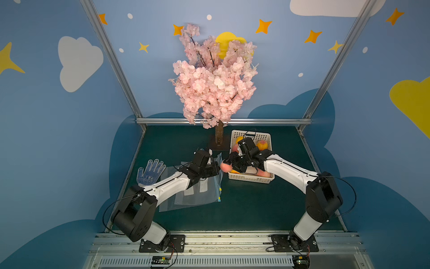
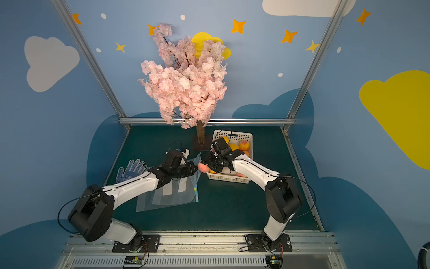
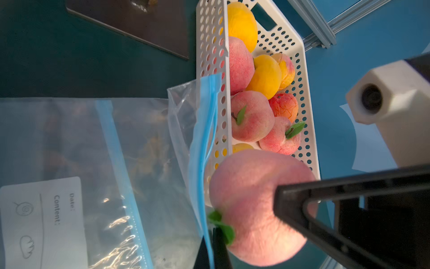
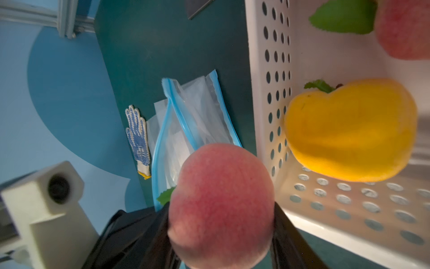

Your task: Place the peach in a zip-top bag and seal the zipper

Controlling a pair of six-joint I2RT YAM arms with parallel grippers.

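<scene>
A pink peach (image 1: 225,166) is held in my right gripper (image 1: 230,163) beside the raised zipper edge of a clear bag (image 1: 199,192), near the basket's left side. In the right wrist view the peach (image 4: 221,201) sits between both fingers. My left gripper (image 1: 216,169) is shut at the bag's edge; in the left wrist view the bag's blue zipper strip (image 3: 197,157) runs down to its fingertips, just left of the peach. The peach is outside the bag.
A white perforated basket (image 1: 250,179) of peaches and other fruit stands at centre right. A blossom tree on a dark base (image 2: 201,145) is behind, a glove (image 1: 150,172) at left. The front table is clear.
</scene>
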